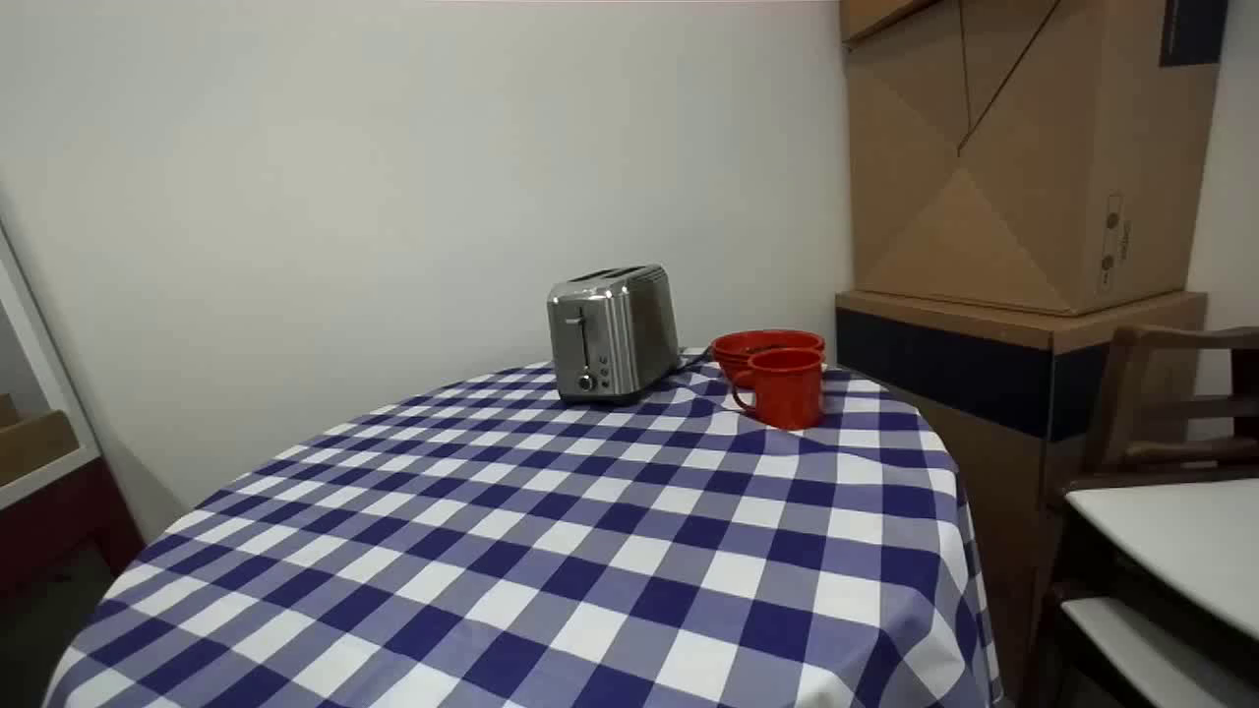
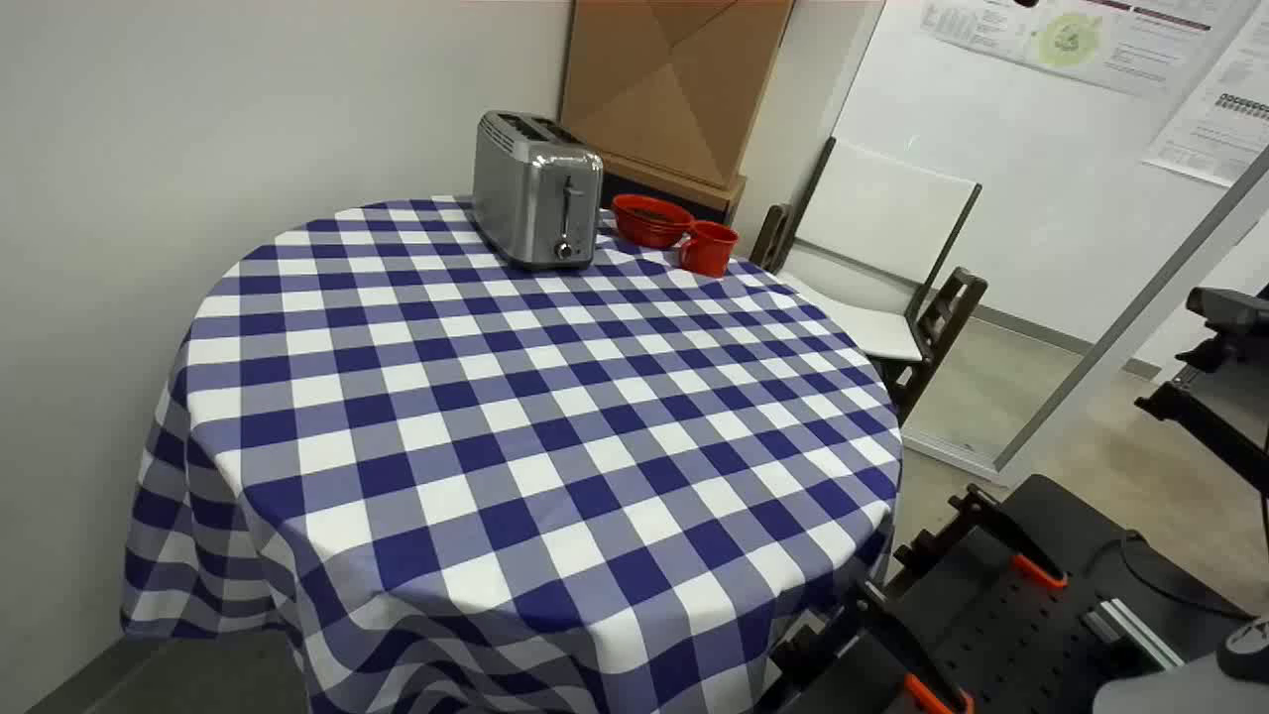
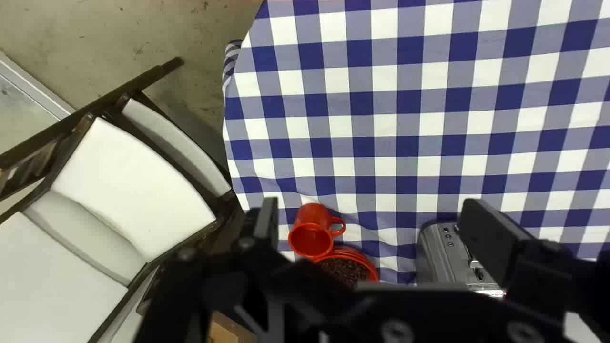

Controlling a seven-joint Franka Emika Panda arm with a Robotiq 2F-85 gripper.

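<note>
My gripper is open high over the table, its black fingers spread wide with nothing held between them. Seen past it in the wrist view, an empty-looking red mug [image 3: 313, 220] has its handle toward the silver toaster [image 3: 443, 251]. Touching or nearly touching the mug is a red bowl [image 3: 366, 264] with dark brown bits inside, partly covered by the gripper body. In exterior view 1 the mug [image 1: 788, 389] stands upright in front of the bowl [image 1: 738, 344], right of the toaster [image 1: 608, 336]. Neither exterior view shows the gripper.
A blue-and-white checked cloth [image 2: 476, 416] covers the round table, bare across its front and middle. Cardboard boxes [image 1: 980, 177] rise behind the right side. White-seated chairs [image 2: 863, 315] stand beyond the right edge. Black robot hardware [image 2: 1023, 607] sits at the front right.
</note>
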